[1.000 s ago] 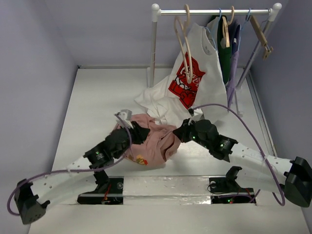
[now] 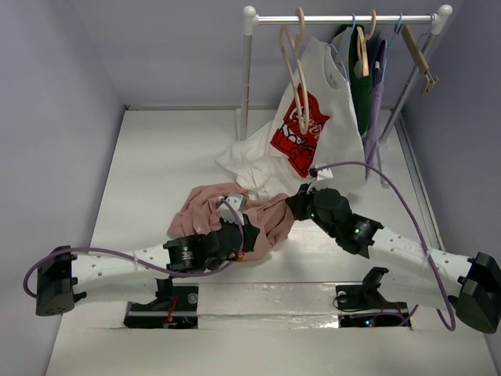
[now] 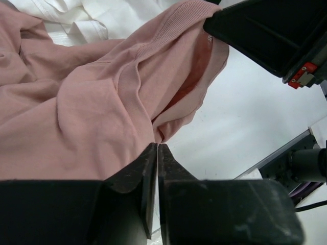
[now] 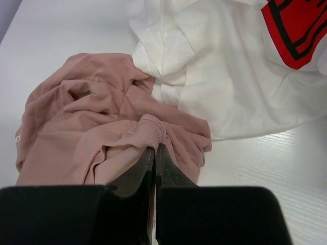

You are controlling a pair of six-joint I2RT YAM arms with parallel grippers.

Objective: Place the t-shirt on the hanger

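Observation:
A crumpled pink t-shirt (image 2: 274, 227) (image 3: 92, 102) (image 4: 76, 132) lies on the white floor. My right gripper (image 2: 293, 205) is shut on its ribbed collar, which bunches up between the fingertips and is raised at that end in the left wrist view. My left gripper (image 2: 247, 235) is shut over the shirt's near right part, its fingertips at the edge of a hanging fold; whether any cloth is between them I cannot tell.
A rack (image 2: 274, 19) stands at the back with an empty pale hanger (image 2: 283, 51), other hangers and hanging clothes. A white shirt (image 2: 329, 110) with a red print drapes onto the floor behind the pink one. The floor at left is clear.
My left arm has swung right and toward the other gripper over the pink shirt. My right gripper has shifted slightly right with the collar.

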